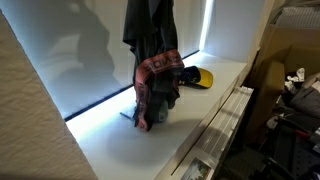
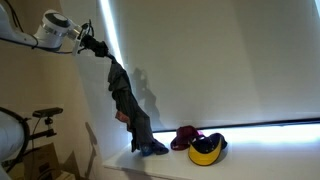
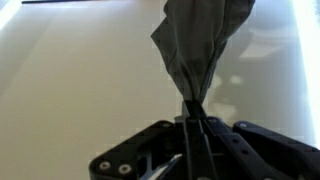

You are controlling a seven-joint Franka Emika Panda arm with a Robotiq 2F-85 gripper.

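A long dark cloth (image 1: 152,40) with a red patterned part (image 1: 158,66) hangs down to the white ledge. In the wrist view my gripper is shut on the top of the cloth (image 3: 205,45), which is pinched into a narrow neck. In exterior view 2 the gripper (image 2: 104,52) is high at the upper left, and the cloth (image 2: 128,102) slants down from it to the ledge. Its lower end lies against or on the ledge, near a dark blue-grey bunch (image 2: 153,148). My gripper is outside exterior view 1.
A navy and yellow cap (image 2: 206,149) rests on the white ledge (image 1: 120,148), with a maroon item (image 2: 185,136) beside it. The near part of the ledge is bare. A pale wall (image 2: 220,60) rises behind. Past the ledge's edge is a dark area with clutter (image 1: 300,85).
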